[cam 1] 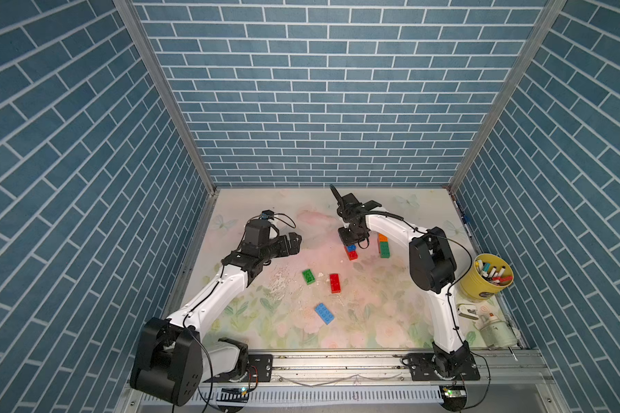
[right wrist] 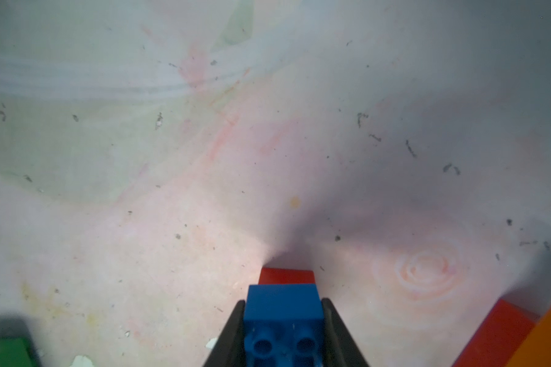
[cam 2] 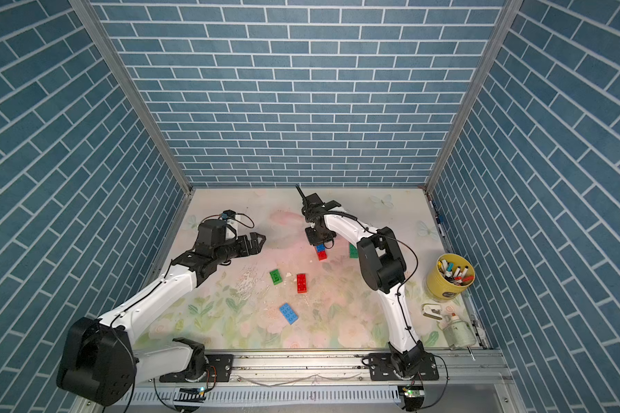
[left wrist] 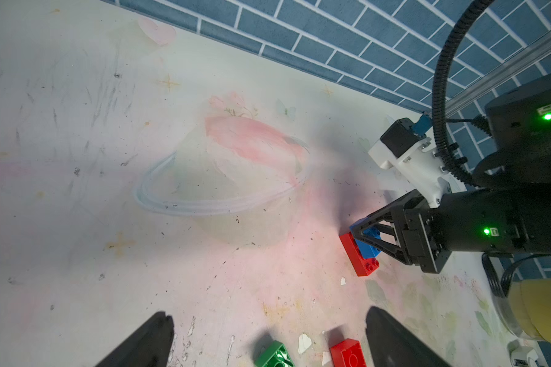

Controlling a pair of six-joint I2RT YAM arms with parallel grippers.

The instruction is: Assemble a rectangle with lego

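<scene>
My right gripper (cam 1: 353, 241) is shut on a dark blue brick (right wrist: 282, 305), one finger on each side of it. Directly beneath is a red brick (left wrist: 360, 260); the blue one overlaps its top, though whether the two are pressed fully together I cannot tell. My left gripper (cam 1: 293, 243) hangs open and empty over the table's left half. Closer to the front lie a small green brick (cam 1: 308, 276), another red brick (cam 1: 334, 283) and a lighter blue brick (cam 1: 323, 314). Right of the held brick, an orange brick (right wrist: 545, 339) adjoins a red one (right wrist: 499, 333), with a larger green brick (cam 1: 384, 250) alongside.
A yellow bucket of markers (cam 1: 485, 275) stands at the right edge, with a pale bottle (cam 1: 499, 331) and a small white object (cam 1: 467, 311) in front of it. The right forearm partly covers the orange and green bricks. Bare table stretches across the back left.
</scene>
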